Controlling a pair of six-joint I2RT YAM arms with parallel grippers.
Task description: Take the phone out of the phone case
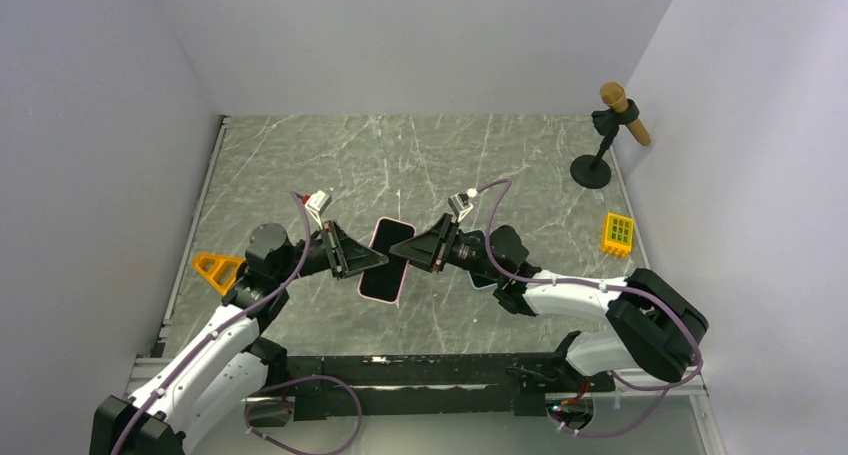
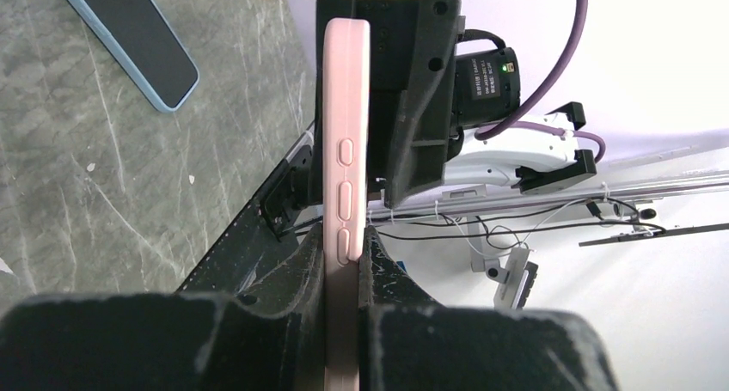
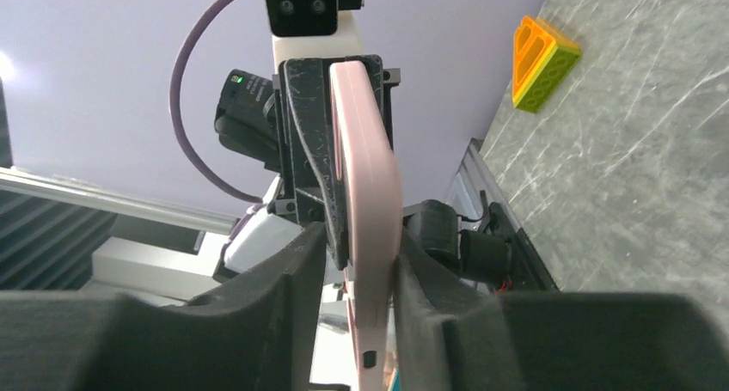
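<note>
A phone in a pink case (image 1: 385,280) is in the air between both grippers, screen up in the top view. My left gripper (image 1: 366,262) is shut on its left edge; in the left wrist view the case's side with buttons (image 2: 346,150) runs between the fingers. My right gripper (image 1: 408,255) is at the phone's right edge; in the right wrist view the pink edge (image 3: 371,185) lies between its blurred fingers, and whether they grip it I cannot tell. A blue-cased phone (image 2: 137,43) lies on the table, partly hidden under the right arm in the top view.
A yellow holder (image 1: 617,233) sits at the right, a microphone stand (image 1: 590,170) at the back right, an orange-yellow object (image 1: 210,267) at the far left. The back of the marble table is otherwise clear.
</note>
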